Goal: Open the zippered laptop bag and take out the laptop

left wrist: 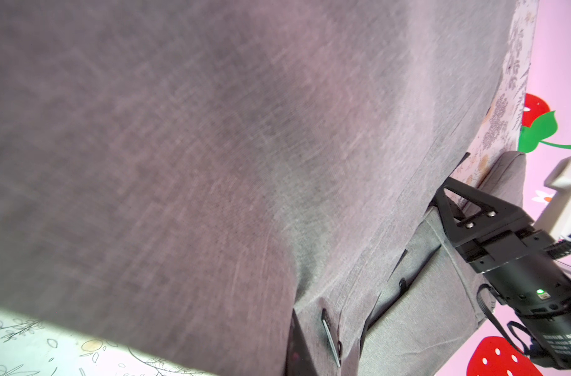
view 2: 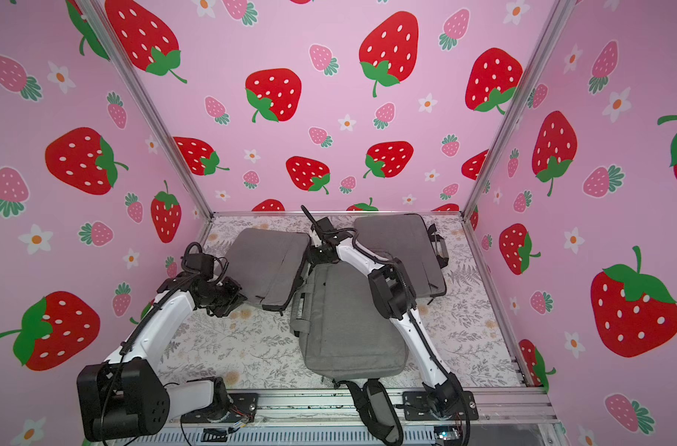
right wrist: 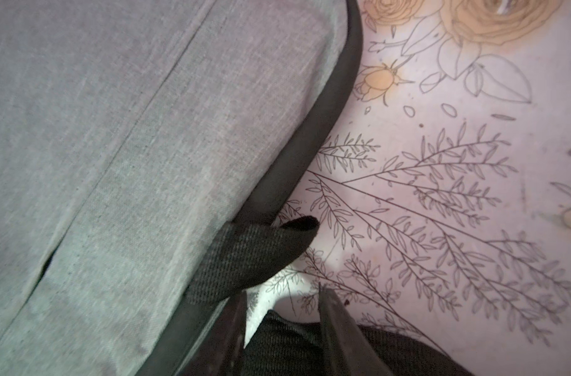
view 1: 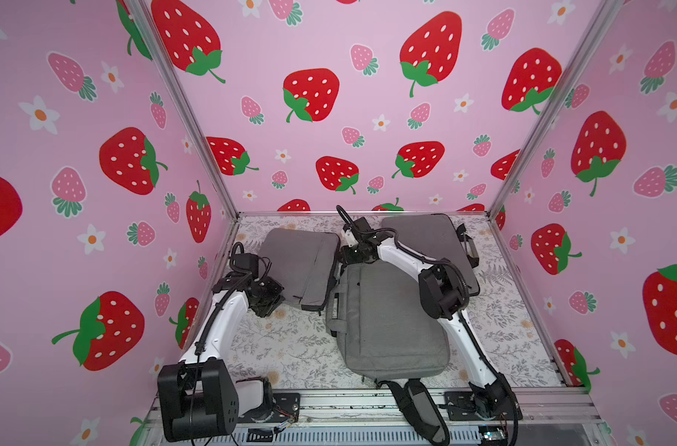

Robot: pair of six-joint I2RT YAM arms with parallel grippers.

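Note:
Three flat grey bags lie on the floor: a left one (view 1: 299, 256), a large centre one (view 1: 397, 319) and a right one (view 1: 427, 234). My left gripper (view 1: 267, 299) is at the near-left part of the left bag. In the left wrist view, grey fabric (left wrist: 235, 188) fills most of the frame and gathers into a fold at my gripper, which is shut on it. My right gripper is partly open beside a bag's black edge and dark fabric tab (right wrist: 247, 257). Black mesh fabric (right wrist: 279, 351) shows behind its fingers. No laptop is visible.
A strap (view 1: 420, 412) hangs over the front rail from the centre bag. Bare floor (view 1: 279, 349) lies at the front left, with more along the right side (view 1: 509, 327). The right arm (view 1: 409, 260) crosses above the centre bag.

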